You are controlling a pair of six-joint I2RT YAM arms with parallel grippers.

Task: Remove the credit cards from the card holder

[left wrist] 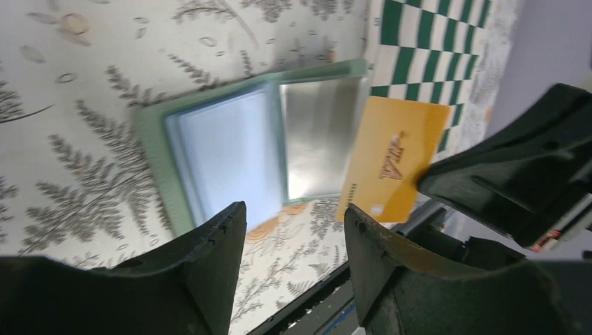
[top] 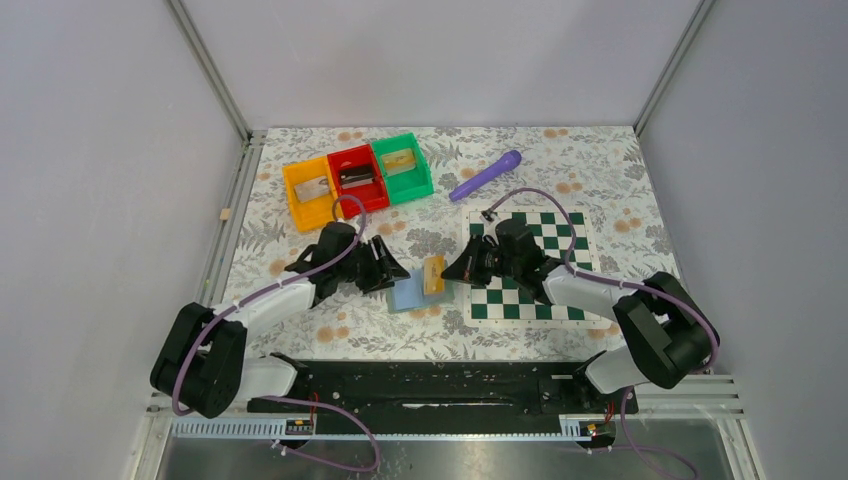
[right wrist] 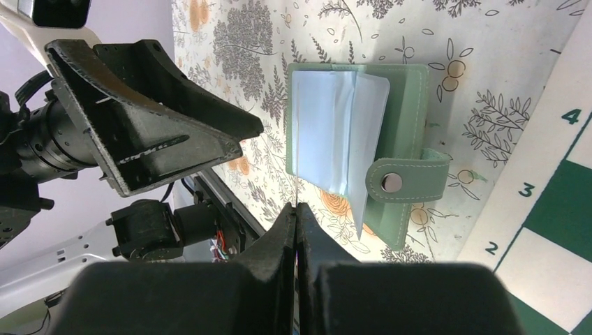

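Note:
The green card holder (right wrist: 408,183) lies unfolded on the table, its clear sleeves spread and its snap strap toward the chessboard. A pale blue card (left wrist: 234,150) fills the sleeve on one side. Above the other, clear sleeve (left wrist: 320,136) stands a yellow card (left wrist: 396,155), outside the holder, pinched at its edge by my shut right gripper (top: 446,277). From the right wrist that card shows only as a thin line above the fingertips. My left gripper is open over the holder's near edge, nothing between its fingers.
The green-and-white chessboard (top: 530,312) lies right of the holder, under the right arm. Behind stand yellow, red and green bins (top: 425,180) with cards inside, and a purple microphone (top: 480,180). Clear tablecloth lies in front.

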